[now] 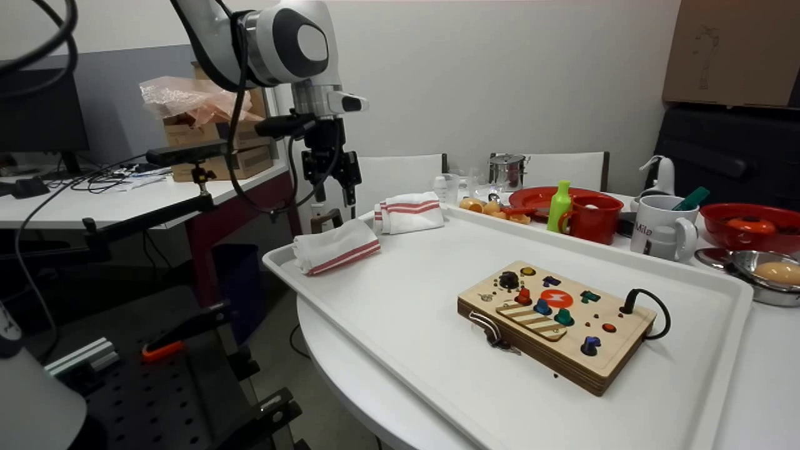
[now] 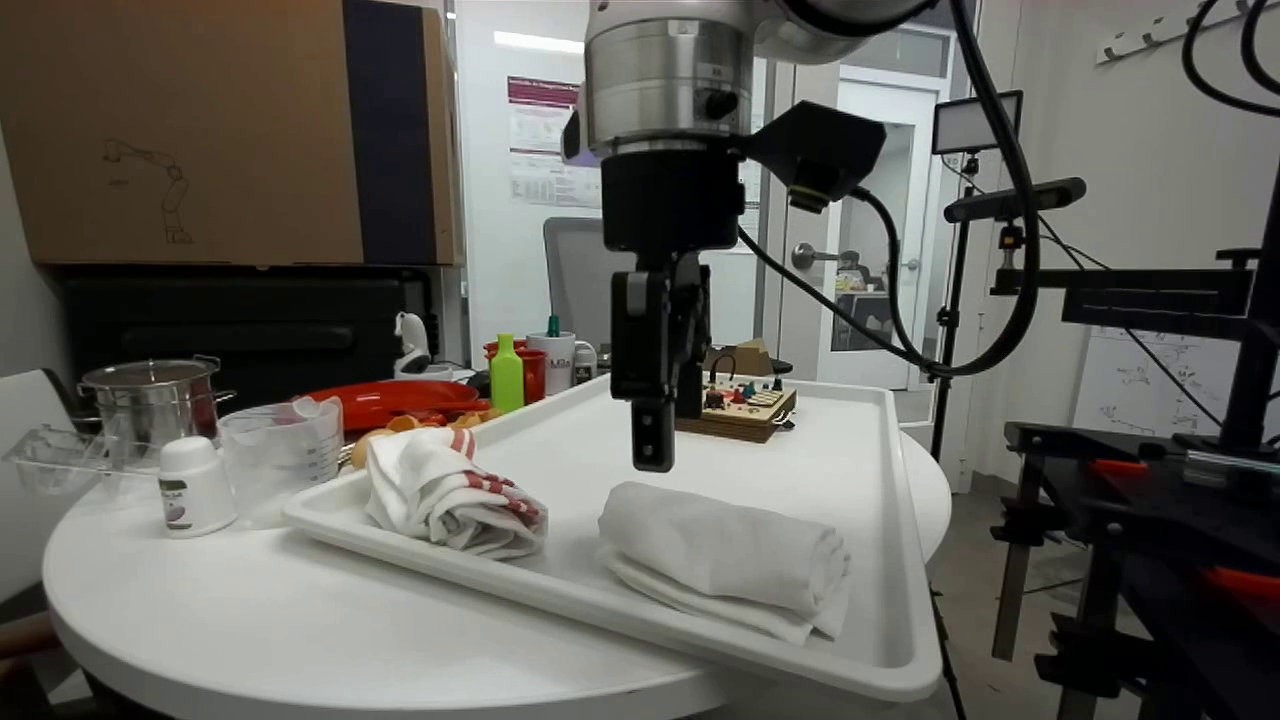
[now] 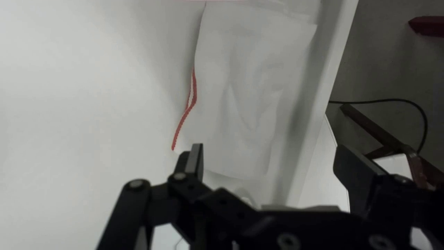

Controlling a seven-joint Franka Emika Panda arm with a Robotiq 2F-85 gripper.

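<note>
My gripper is open and empty, raised above the left end of the white tray [image 1: 420,367]. A folded white towel [image 1: 334,249] with red stripes along one edge lies below it on the tray. In the wrist view that towel [image 3: 245,91] stretches away beyond the fingers, near the tray's rim, its red edge to the left. Exterior view 2 shows the same towel [image 2: 726,552] as a rolled white fold, with clear space between it and the fingertips. A second folded towel [image 1: 410,213] with red stripes rests beside it at the tray's corner.
A wooden board [image 1: 555,319] with knobs and switches sits toward the tray's other end. Along the far side stand a green bottle [image 1: 559,206], a red mug [image 1: 594,217], a white mug [image 1: 664,229] and a red bowl [image 1: 757,229]. The tray's middle is clear.
</note>
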